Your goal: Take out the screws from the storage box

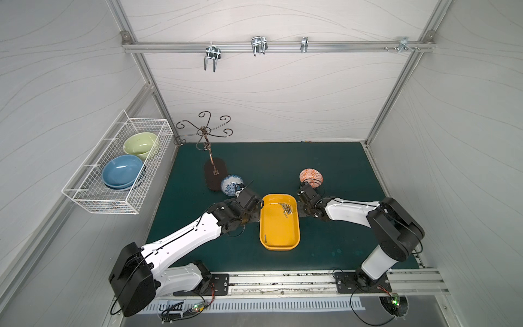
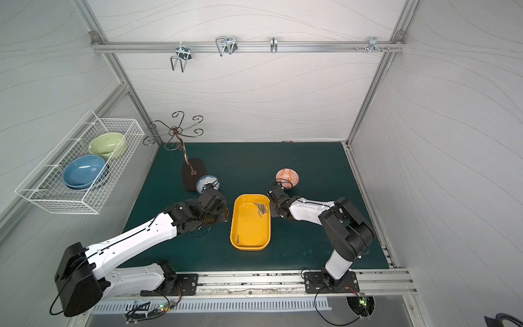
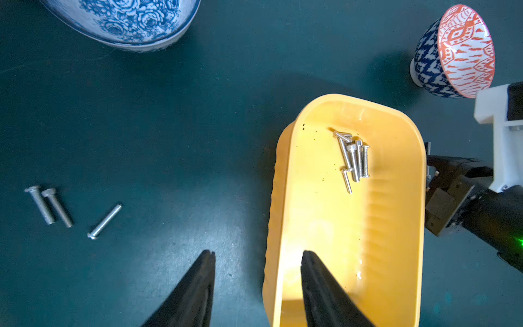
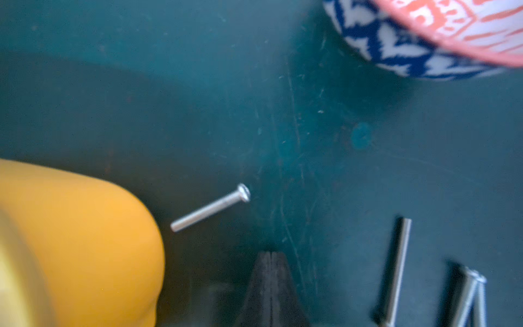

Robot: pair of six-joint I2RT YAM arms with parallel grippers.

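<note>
The yellow storage box (image 1: 280,234) stands between my arms. Inside it, a cluster of small silver screws (image 3: 356,158) lies toward the far end. Straddling the box's left wall in the left wrist view, my left gripper is open and empty. My right gripper is outside the box on its right, shut, with nothing between its fingers. Just ahead and left of its tips, a loose screw (image 4: 212,208) lies on the table, apart from them and near the box wall. Further right lie a longer screw (image 4: 398,267) and two touching screws (image 4: 469,294).
Three loose screws (image 3: 60,207) lie on the table left of the box. A blue-white bowl (image 3: 139,24) is at the back left and an orange-patterned bowl (image 4: 463,32) at the back right. A scrolled metal stand (image 1: 209,158) rises behind the left arm.
</note>
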